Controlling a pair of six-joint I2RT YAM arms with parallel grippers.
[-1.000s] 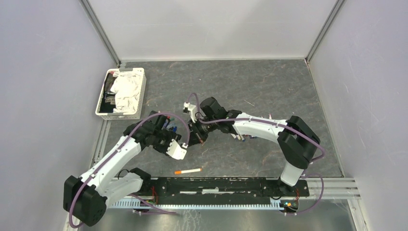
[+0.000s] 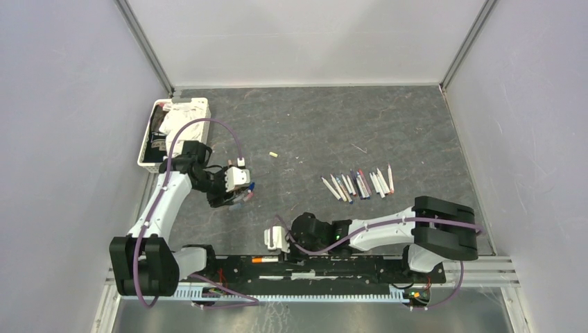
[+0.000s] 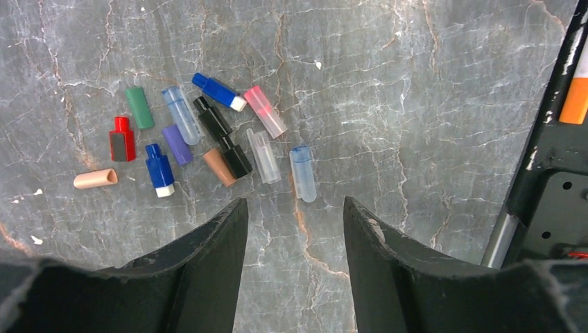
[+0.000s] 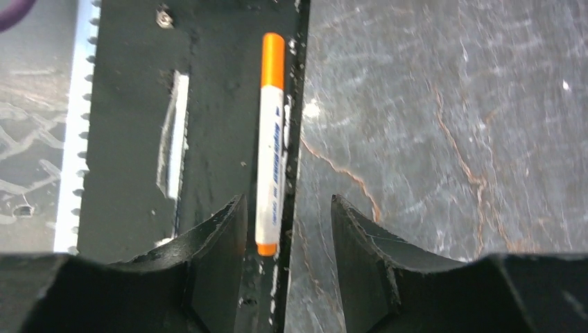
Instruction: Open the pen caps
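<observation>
An orange-and-white pen (image 4: pixel 270 146) lies lengthwise on the black strip at the table's front edge, orange at both ends. My right gripper is open above it, the pen's near end showing between the fingers without contact. In the left wrist view, my left gripper stands open with nothing between its fingers. Just beyond its tips are loose caps: a clear blue cap (image 3: pixel 303 173), a clear cap (image 3: pixel 264 156), a pink cap (image 3: pixel 265 112) and several others. A row of slim pens (image 2: pixel 357 184) lies right of centre in the top view.
A white basket (image 2: pixel 207 132) holding white cloth stands at the back left. A small yellow piece (image 2: pixel 273 154) lies on the grey table. The black strip (image 4: pixel 215 139) runs along the front edge; the table's back middle is clear.
The orange pen has shifted from the table onto the black front strip. My right arm has swung back from the middle to the front edge. My left arm has pulled back over the caps.
</observation>
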